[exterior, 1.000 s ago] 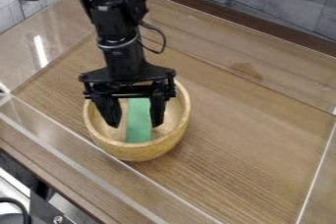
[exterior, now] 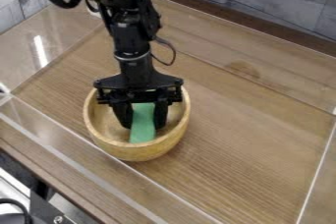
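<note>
My black gripper (exterior: 140,102) reaches down into a round wooden bowl (exterior: 132,147) at the centre left of the camera view. A green object (exterior: 141,127) lies in the bowl, with its top between my fingers, which are shut on it. The upper end of the object is partly hidden by the gripper.
A wooden tabletop (exterior: 256,110) fills most of the view, with free room to the right and behind. A pale edge strip runs along the lower left, with a dark area and cable beyond it.
My fingers have drawn inward from spread on both sides of the green object to closed over it. The bowl has barely moved.
</note>
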